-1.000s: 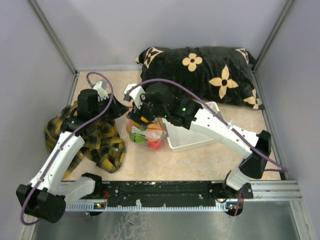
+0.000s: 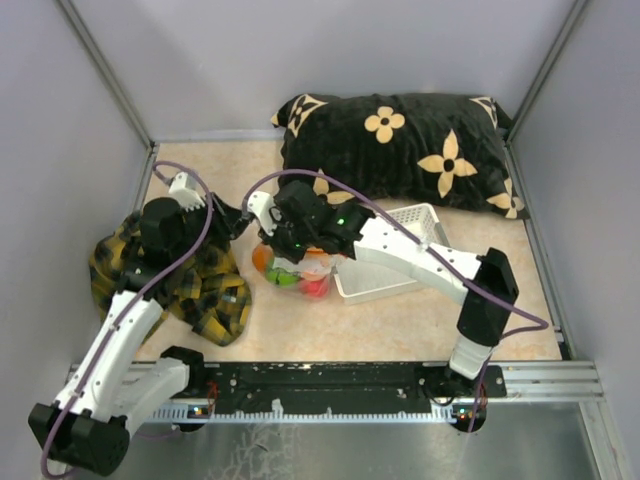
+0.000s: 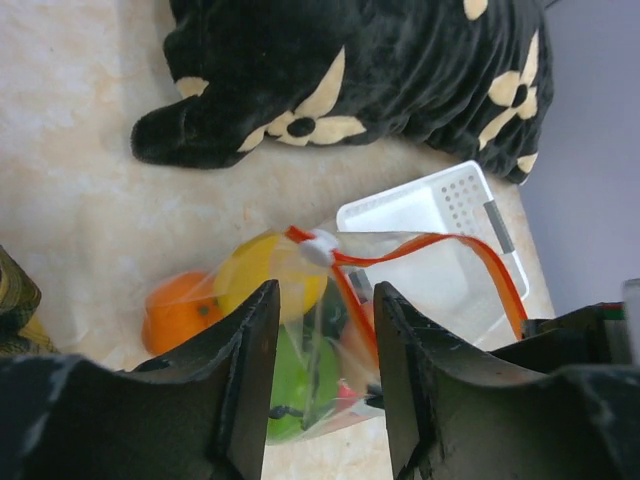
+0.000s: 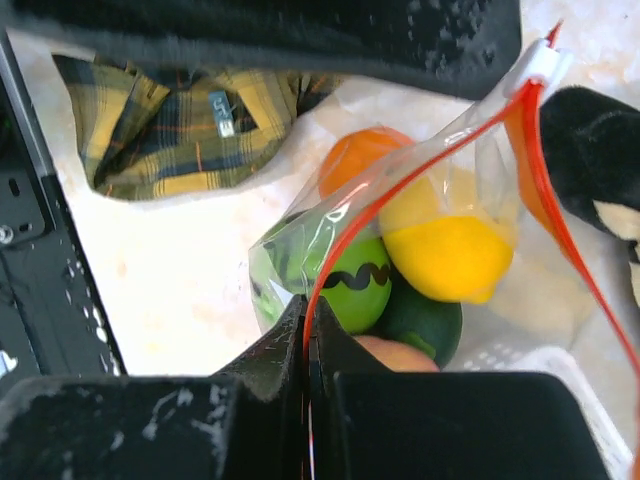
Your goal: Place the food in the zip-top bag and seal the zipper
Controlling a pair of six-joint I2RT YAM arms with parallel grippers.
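A clear zip top bag (image 3: 345, 425) with red zipper edges stands with its mouth spread. Inside show an orange ball-like food (image 4: 358, 152), a yellow one (image 4: 450, 250), a green one (image 4: 350, 290) and a dark green one (image 4: 425, 320). My right gripper is shut on one red edge of the bag's mouth, which runs between its fingertips. The left gripper is partly open above the bag; the white zipper end (image 3: 318, 246) shows just beyond its fingertips, apparently not gripped. From above, both grippers hide much of the bag's mouth.
A white basket (image 2: 375, 278) stands just right of the bag. The dark flowered cushion (image 2: 385, 150) fills the back, and a yellow-black checked cloth (image 2: 215, 305) lies at left. Bare table (image 2: 300, 335) shows in front of the bag.
The right gripper came left and nearer over the bag's mouth. Lately the left arm has shifted slightly left and toward the front.
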